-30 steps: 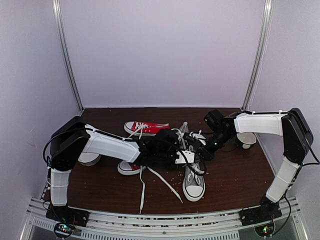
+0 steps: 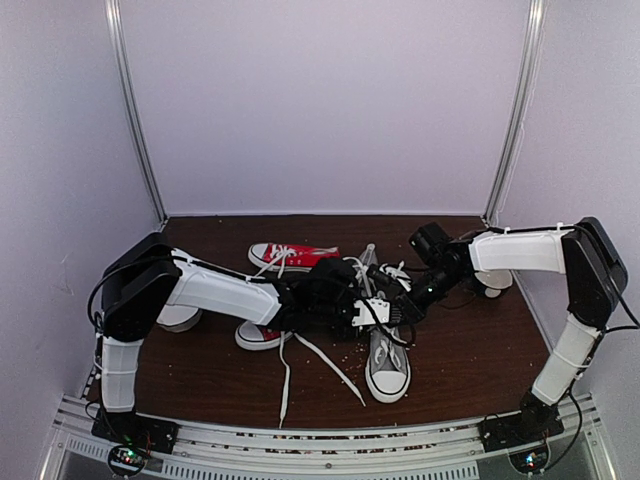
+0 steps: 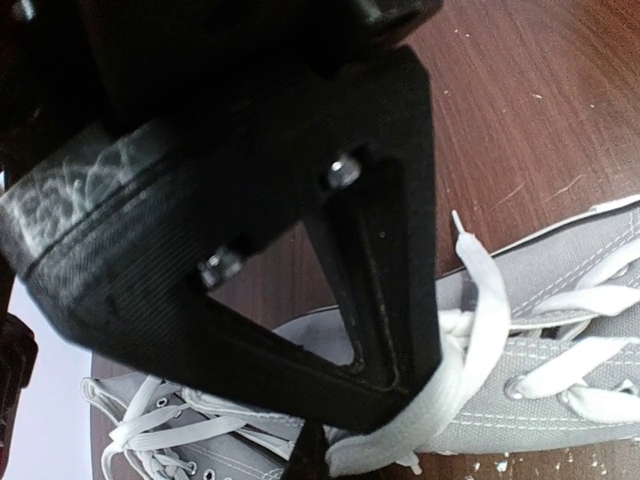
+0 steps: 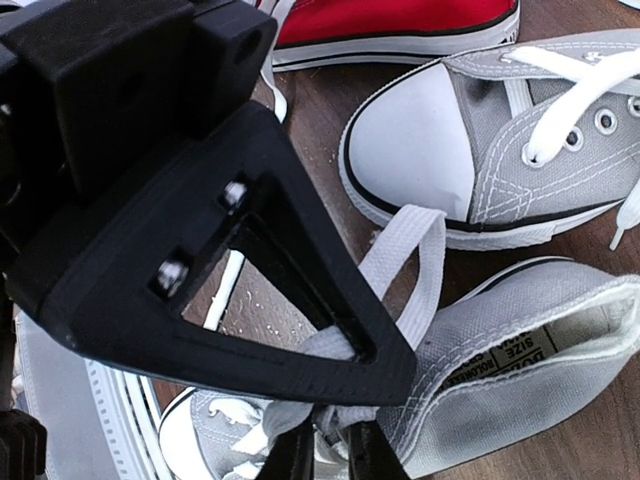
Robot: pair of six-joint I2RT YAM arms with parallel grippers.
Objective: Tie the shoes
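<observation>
The grey shoe [image 2: 388, 375] points its toe toward the front, with white laces [image 4: 410, 250] at its middle under both grippers. My left gripper is shut low over the grey shoe; a white lace [image 3: 470, 300] wraps by its tip. My right gripper is down in the laces of a grey shoe, lace bunched round its fingertips; how far it is open is hard to tell. A second grey shoe [image 4: 405, 140] lies alongside. Both grippers are close together in the top view.
A red shoe [image 2: 300, 258] lies at the back, another red shoe [image 2: 255, 338] at left front with long loose laces. Round objects [image 2: 180, 320] sit at both sides. The front of the wooden table [image 2: 470, 380] is fairly clear.
My right arm has shifted very slightly lower in the top view. Little else has visibly changed.
</observation>
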